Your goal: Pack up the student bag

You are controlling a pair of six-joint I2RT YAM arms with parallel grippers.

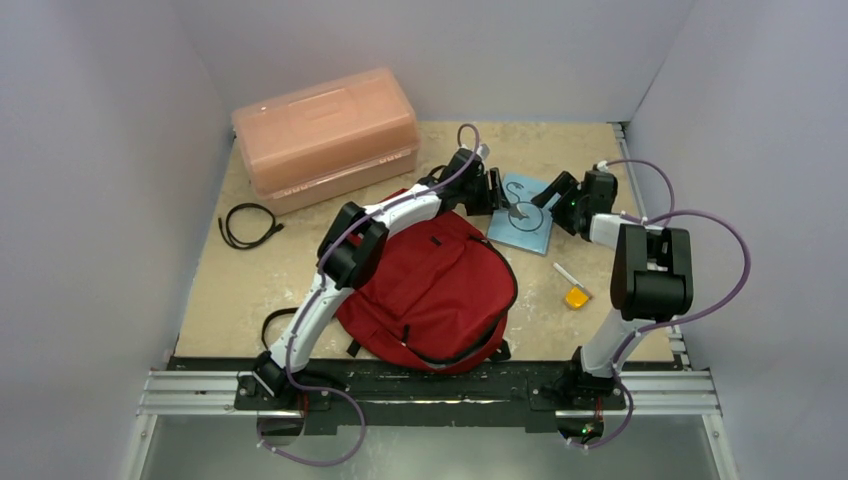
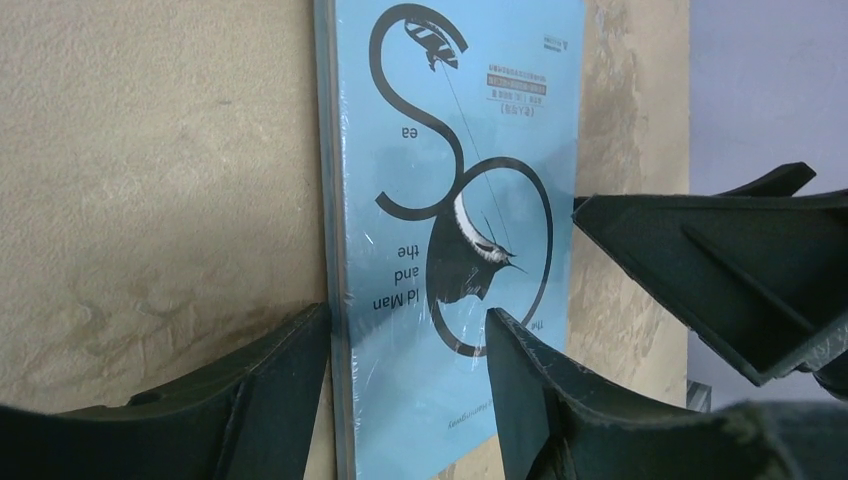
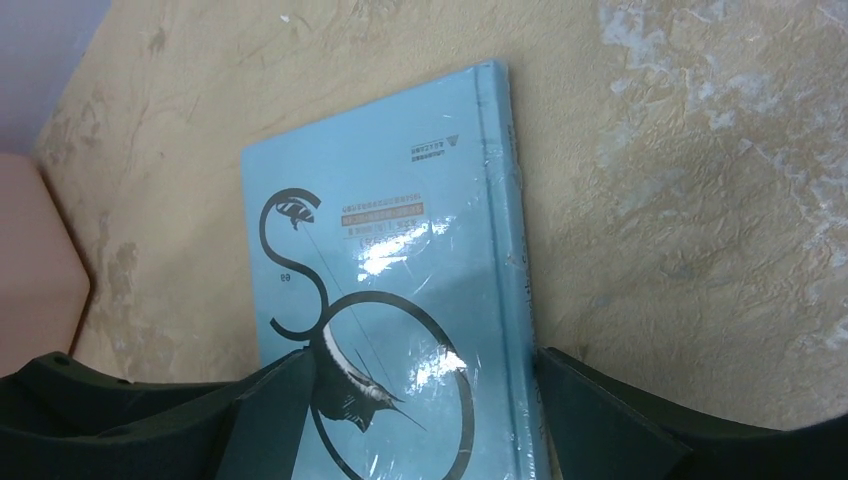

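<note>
A light-blue book (image 1: 523,235) with a large S and O on its cover lies flat on the tabletop. At its left edge is my left gripper (image 1: 497,207); in the left wrist view one fingertip (image 2: 318,325) meets the side of the book and the other lies over the cover, with the fingers apart. Over its right side stands my right gripper, open, one fingertip (image 3: 552,365) just beside the edge and the other above the cover. A red bag (image 1: 425,290) lies below the left arm.
Behind the left arm stands a translucent orange box (image 1: 325,135). A black cable (image 1: 232,240) lies left. Near the right arm are a white stick-like item (image 1: 566,272) and a yellow item (image 1: 576,298). The back right of the table is clear.
</note>
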